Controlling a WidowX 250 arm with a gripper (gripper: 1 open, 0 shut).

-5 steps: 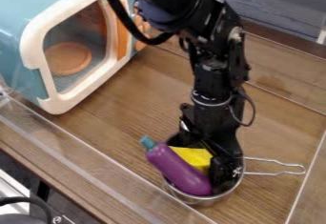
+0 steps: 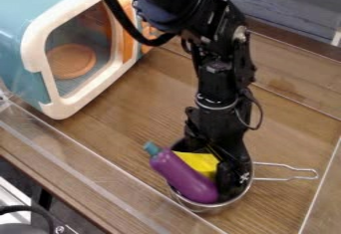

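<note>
My black gripper reaches down into a steel pot at the lower middle, whose wire handle points right. In the pot lie a purple bottle-like toy with a teal tip, leaning over the left rim, and a yellow object beside it, partly behind the gripper. The fingertips are hidden among these things, so I cannot tell whether they are open or shut, or what they hold.
A blue and white toy oven with an orange disc inside stands at the upper left. The wooden table is clear between it and the pot. A clear edge strip runs along the front left.
The arm has shifted very slightly at the pot; the pot and the objects in it look nearly the same.
</note>
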